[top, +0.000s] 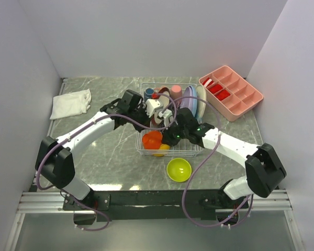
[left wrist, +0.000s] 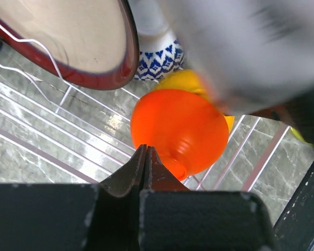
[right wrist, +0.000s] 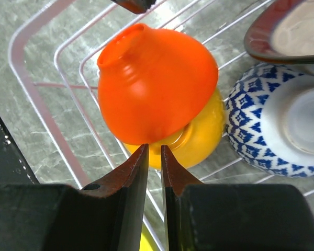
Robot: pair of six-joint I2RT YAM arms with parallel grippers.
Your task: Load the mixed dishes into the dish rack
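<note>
The white wire dish rack (top: 168, 152) holds an orange bowl (left wrist: 178, 128) resting against a yellow bowl (right wrist: 191, 146), a blue-patterned bowl (right wrist: 251, 125), a red-rimmed cream plate (left wrist: 68, 36), and upright plates (top: 200, 99). My left gripper is shut with nothing visible between its fingers, above the rack by the orange bowl. My right gripper hangs over the bowls from the other side, its fingertips slightly apart and empty. A lime-green bowl (top: 179, 170) lies on the counter in front of the rack.
A pink compartment caddy (top: 240, 91) with red items stands back right. A folded white cloth (top: 68, 104) lies at the back left. The counter left of the rack is clear except for the folded white cloth. Both arms are crowded close over the rack.
</note>
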